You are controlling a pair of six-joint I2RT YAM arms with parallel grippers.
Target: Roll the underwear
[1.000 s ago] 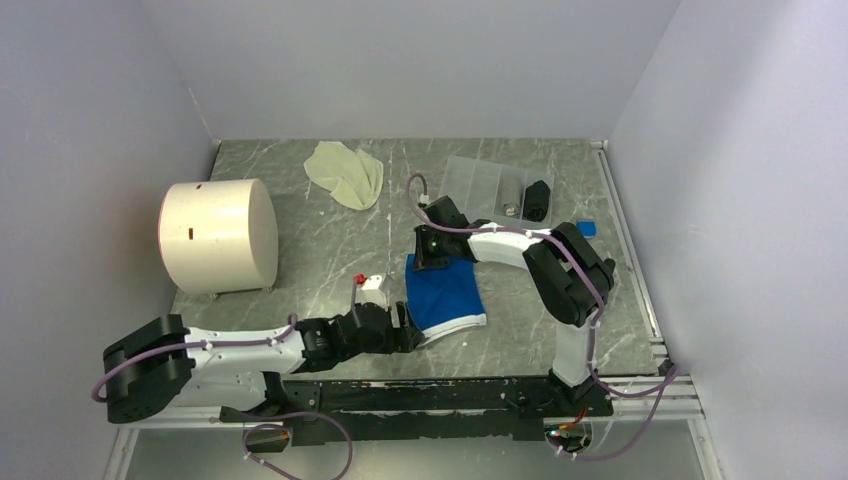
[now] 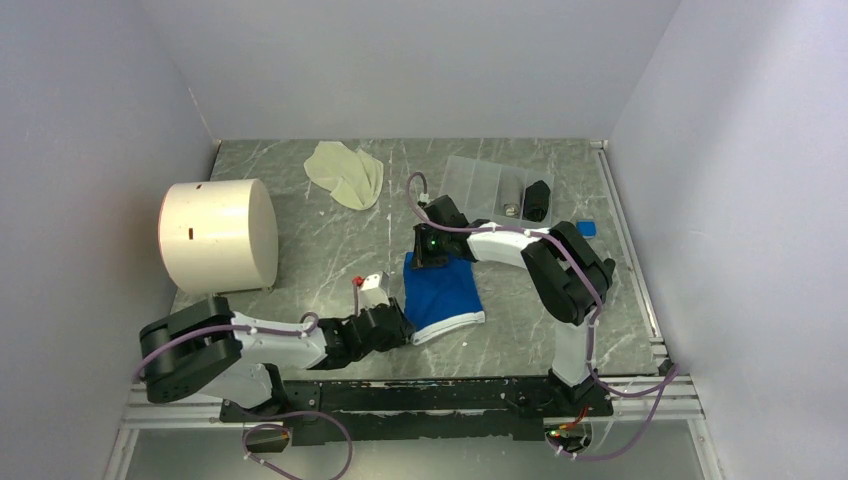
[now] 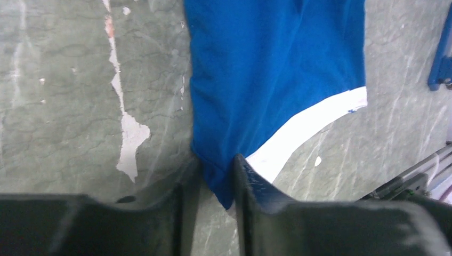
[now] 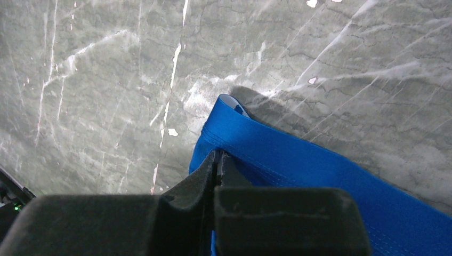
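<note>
Blue underwear with a white band lies spread on the table between my two arms. Its white-banded near left corner sits between the fingertips of my left gripper, which is part open with a narrow gap around the cloth. At the far left corner, my right gripper is shut on the fabric just below the blue hem. That hem's edge stands up a little and throws a shadow. From above, the right arm hides part of the far edge.
A clear divided box holding a black roll stands behind the right arm. A pale cloth lies at the back left, near a white cylinder. A small blue item rests at right. Table in front of the cylinder is partly hidden by my left arm.
The left arm has shifted to the right, and its gripper's fingers have come closer together around the cloth's near left corner. The right arm has barely moved.
</note>
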